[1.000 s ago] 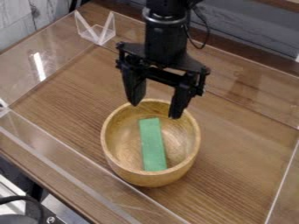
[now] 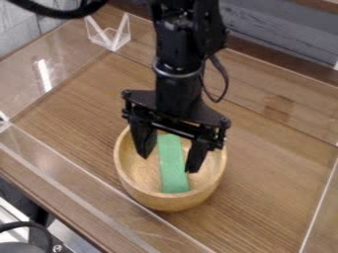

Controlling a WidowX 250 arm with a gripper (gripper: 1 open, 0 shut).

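A round tan wooden bowl [image 2: 136, 180] sits on the wooden table at the lower middle, with a green rectangular block [image 2: 173, 175] lying in it lengthwise. My black gripper [image 2: 168, 138] is above the bowl, its fingers spread open wide to either side of the block, tips down near the bowl's upper part. I see nothing held between them; whether the fingers touch the bowl or block I cannot tell.
The wooden table [image 2: 271, 188] is clear to the right and at the left. A small clear acrylic stand is at the back left. Raised edges border the table at the back right and left.
The gripper has come down and toward the front, over the bowl and the upper end of the green block. The bowl and block look unmoved.
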